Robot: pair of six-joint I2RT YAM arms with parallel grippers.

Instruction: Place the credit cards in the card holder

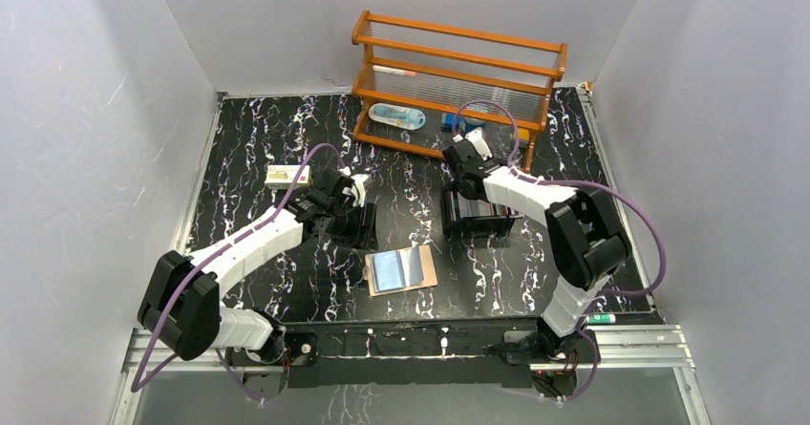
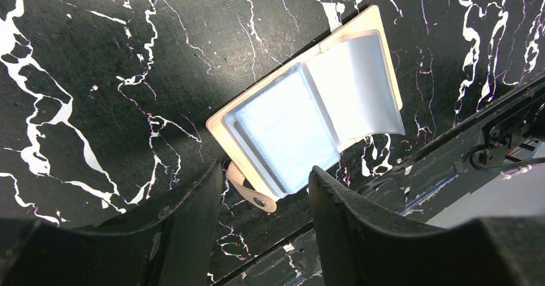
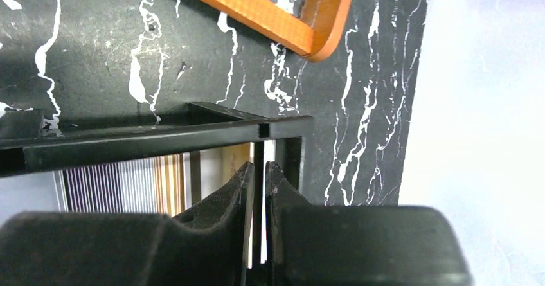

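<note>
The card holder [image 1: 429,277] lies opened out on the table's front middle, a beige piece with clear sleeves. In the left wrist view its beige backing [image 2: 218,120] and snap strap [image 2: 254,197] show, with one sleeve page lifted. Above and beside it hovers my left gripper, open and empty. My right gripper is at the black rack [image 3: 160,144], its fingertips a narrow gap apart near the rack's right end. A dark upright and a pale strip show in that gap; whether the fingers touch them is unclear. No credit card can be made out for certain.
Several striped and pale items [image 3: 138,186] stand in the black rack. Behind it is a wooden shelf [image 1: 458,31] with a blue-and-white pack [image 1: 396,116]. A small white box [image 1: 287,176] sits left of the left gripper. The table between holder and rack is clear.
</note>
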